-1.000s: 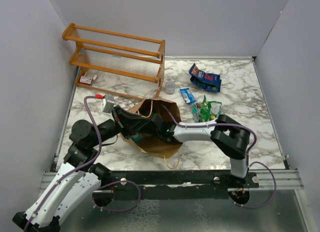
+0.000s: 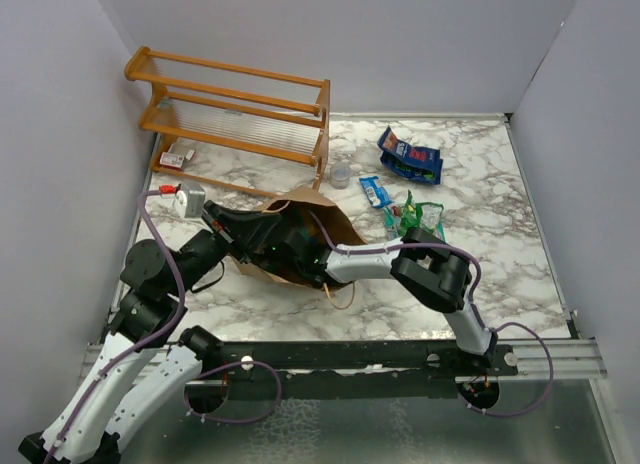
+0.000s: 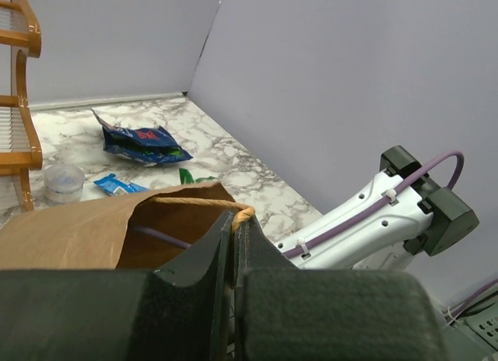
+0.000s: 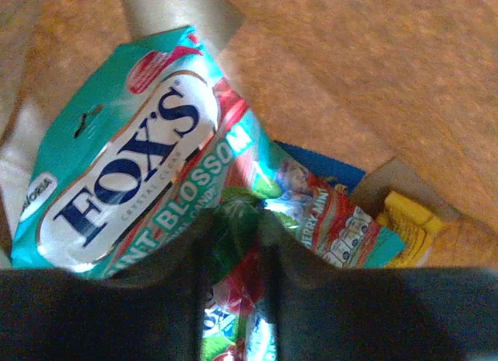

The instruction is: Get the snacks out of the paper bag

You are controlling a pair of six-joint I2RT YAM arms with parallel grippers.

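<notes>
My left gripper is shut at the rim of the paper bag (image 3: 66, 236), the bag's twisted rope handle (image 3: 194, 201) caught at its fingertips. My right gripper is down inside the bag, mostly hidden from above. In the right wrist view a teal Fox's candy pack (image 4: 132, 159) lies against brown paper with more snack packs, one yellow (image 4: 408, 229), behind it. The right fingers are blurred over the packs, and whether they grip one is unclear. On the counter lie dark blue packs (image 2: 410, 159), a light blue pack (image 2: 375, 192) and green packs (image 2: 410, 216).
A wooden rack (image 2: 230, 94) with a small box (image 2: 175, 156) stands at the back left. A clear cup (image 2: 340, 176) stands beside it. The marble counter (image 2: 510, 254) is free on the right; grey walls enclose it.
The left gripper has moved left, drawing the bag's rim and handle with it. The right arm has shifted left, deeper into the bag.
</notes>
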